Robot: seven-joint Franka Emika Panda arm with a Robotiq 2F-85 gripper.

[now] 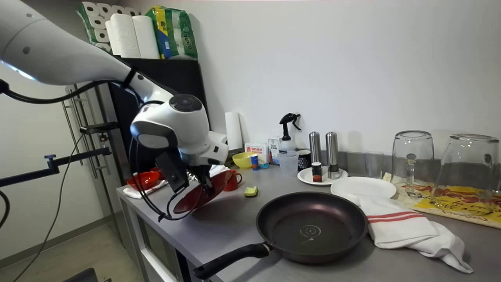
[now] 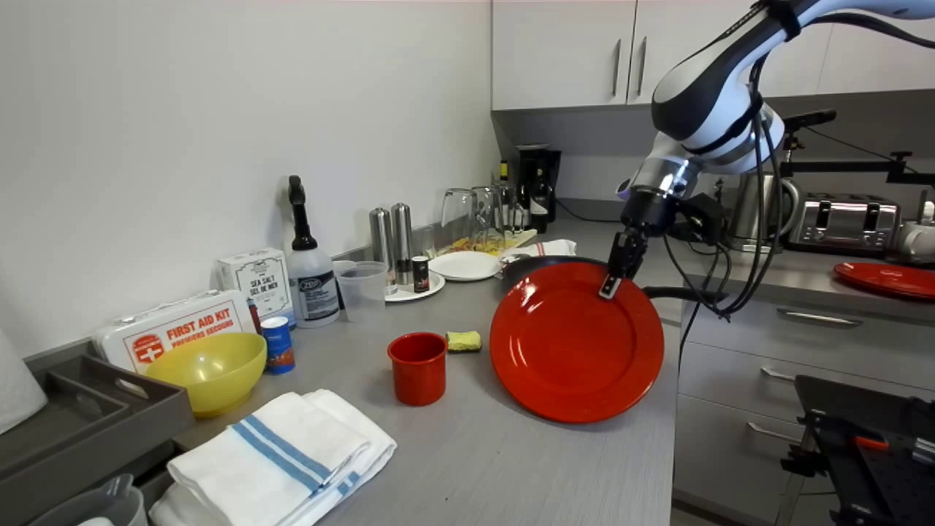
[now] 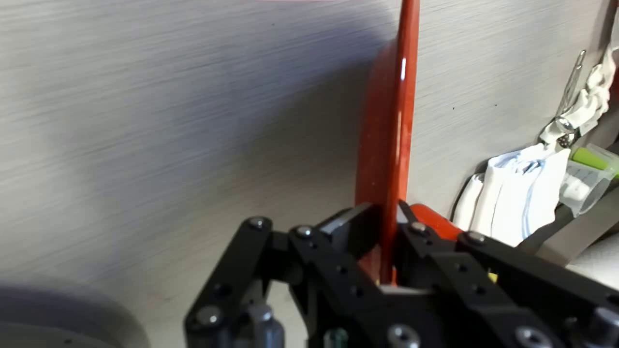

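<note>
A red plate (image 2: 574,351) is held tilted steeply by its rim, its face turned toward exterior view 2. My gripper (image 2: 611,285) is shut on that rim, one finger showing in front of the plate's face. Seen edge-on in the wrist view, the plate (image 3: 400,127) runs up from between the fingers, and its shadow falls on the counter. In exterior view 1 the plate's underside (image 1: 200,193) shows below the wrist. Whether its lower edge touches the counter I cannot tell.
A red mug (image 2: 418,370) and a sponge (image 2: 464,341) stand close to the plate. Behind it lies a black frying pan (image 1: 312,228). Folded towels (image 2: 285,456) and a yellow bowl (image 2: 210,364) occupy the other end. Bare counter (image 2: 517,473) lies in front.
</note>
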